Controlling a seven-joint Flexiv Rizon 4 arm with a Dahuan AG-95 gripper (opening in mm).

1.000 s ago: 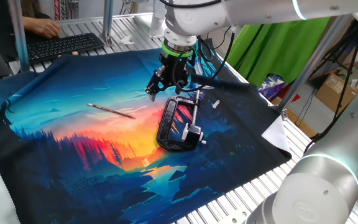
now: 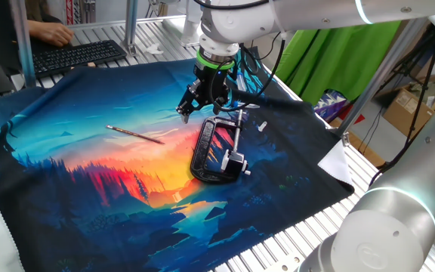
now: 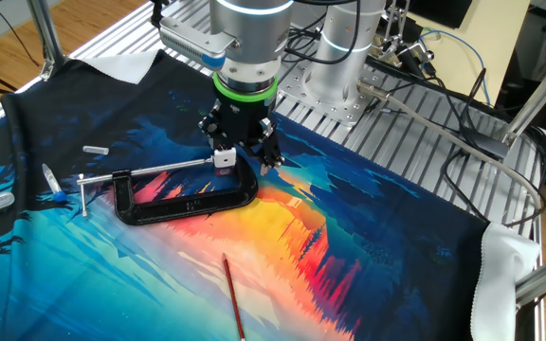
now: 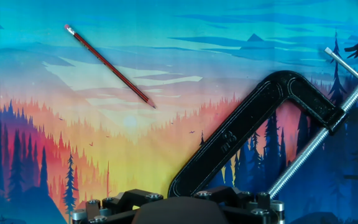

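A dark red pencil (image 2: 134, 134) with a pink eraser end lies flat on the printed cloth; in the wrist view the pencil (image 4: 110, 65) slants across the upper left. The black C-clamp (image 4: 229, 138) with its silver screw lies to the right there, and its frame (image 3: 188, 207) rests flat on the cloth in exterior view 2. My gripper is open, its two fingers spread wide at the bottom of the wrist view with nothing visible between them. From exterior view 1, the gripper (image 2: 205, 108) hangs above the cloth beside the clamp's far end, apart from the pencil.
Small clear tubes lie past the clamp's screw end, among them a blue-tipped tube (image 3: 53, 185) and a short tube (image 3: 96, 150). A keyboard (image 2: 80, 55) with a person's hand (image 2: 49, 32) sits beyond the cloth. Around the pencil the cloth is clear.
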